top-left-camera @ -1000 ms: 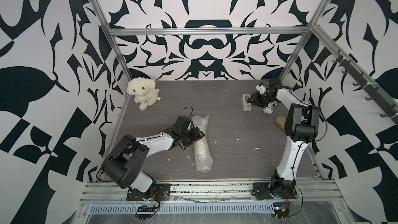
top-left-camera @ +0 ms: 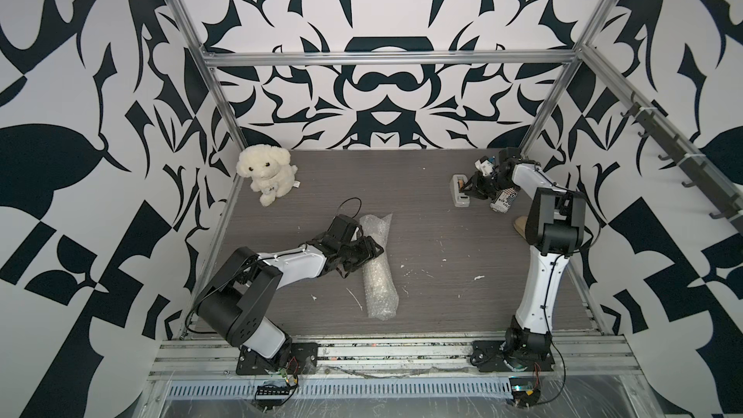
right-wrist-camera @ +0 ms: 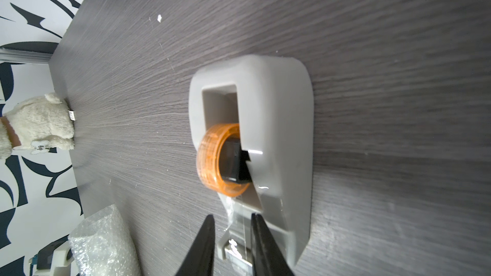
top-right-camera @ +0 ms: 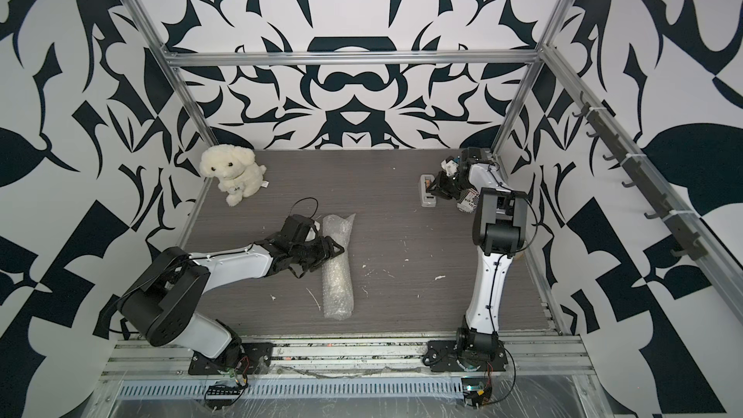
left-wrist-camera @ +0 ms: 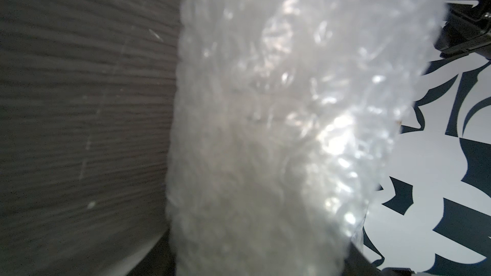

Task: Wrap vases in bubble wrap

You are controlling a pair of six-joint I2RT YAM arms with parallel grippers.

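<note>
A long roll of bubble wrap [top-left-camera: 379,290] lies lengthwise at centre-left of the table, with my left gripper [top-left-camera: 365,251] shut on it near its middle; it fills much of the left wrist view. At the back right, my right gripper is part open over a white tape dispenser [right-wrist-camera: 276,122] holding an orange tape roll [right-wrist-camera: 209,158]. Its fingertips are at the dispenser's lower end, by the cutter. I cannot tell whether they touch the tape.
A white plush dog [top-left-camera: 267,170] sits at the back left. A patterned object [top-left-camera: 504,199] and a brown object [top-left-camera: 520,226] lie partly under the right arm. The table's back middle is clear.
The right arm's upper links have swung slightly left, while its gripper stays by the dispenser. My left gripper and the wrap have shifted very slightly right.
</note>
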